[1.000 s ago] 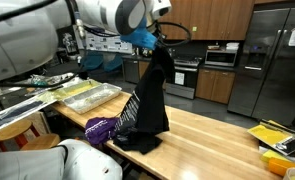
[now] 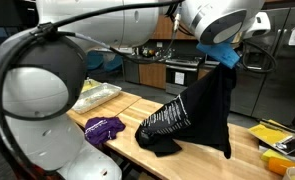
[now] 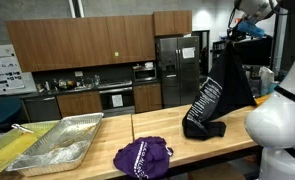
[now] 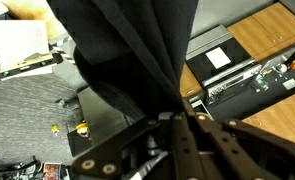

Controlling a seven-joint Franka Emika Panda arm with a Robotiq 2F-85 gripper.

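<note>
A black cloth (image 2: 192,115) hangs from my gripper (image 2: 227,62), which is shut on it high above the table in exterior view 1. Its upper part is stretched upward, while a lower fold spreads toward the tabletop on the left. Exterior view 2 has the same cloth (image 3: 219,95) at the right, its lower end bunched on the table (image 3: 177,128). In the wrist view the dark cloth (image 4: 137,40) fills the upper middle and hides the fingertips.
A crumpled purple cloth (image 3: 143,158) lies at the table's near edge. Foil trays (image 3: 62,140) stand to the left. Yellow and orange items (image 2: 277,140) sit at the right end of the table. Bare tabletop lies between.
The gripper has moved right across the table in exterior view 1, drawing the black cloth along. The cloth now stretches diagonally, with its right part hanging farther right.
</note>
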